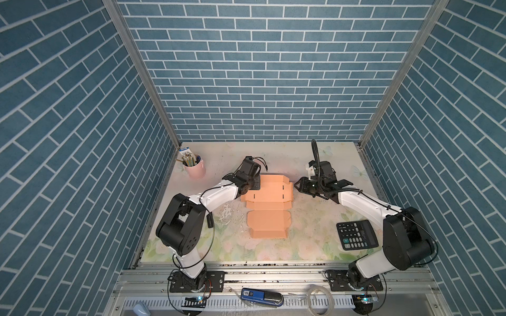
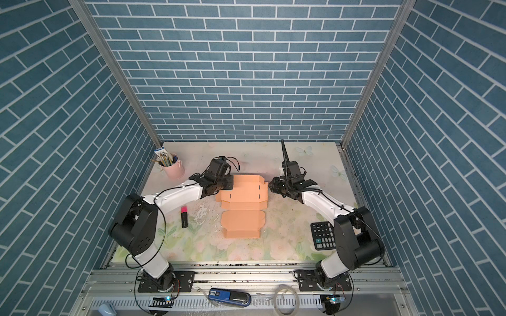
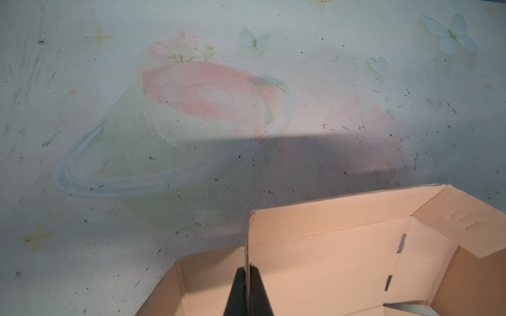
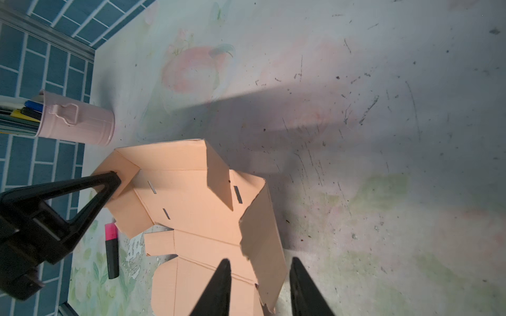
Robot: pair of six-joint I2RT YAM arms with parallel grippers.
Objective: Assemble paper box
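Observation:
The orange cardboard box [image 1: 269, 197] lies partly folded on the table, its back wall [image 3: 337, 216] standing and its lid [image 1: 268, 221] flat toward the front. At the back left corner my left gripper is shut on a thin upright cardboard flap [image 3: 248, 237]. My right gripper stands open beside the box's right edge. Between its spread fingers, the right side panel [image 4: 263, 247] shows as a raised, tilted sheet; I cannot tell whether either finger touches it. In the right wrist view a back corner flap [image 4: 217, 176] is folded inward.
A pink pen cup [image 1: 195, 167] stands at the back left. A black marker with a pink cap [image 2: 184, 217] lies left of the box, and a calculator [image 1: 354, 235] sits at the front right. The table behind the box is clear.

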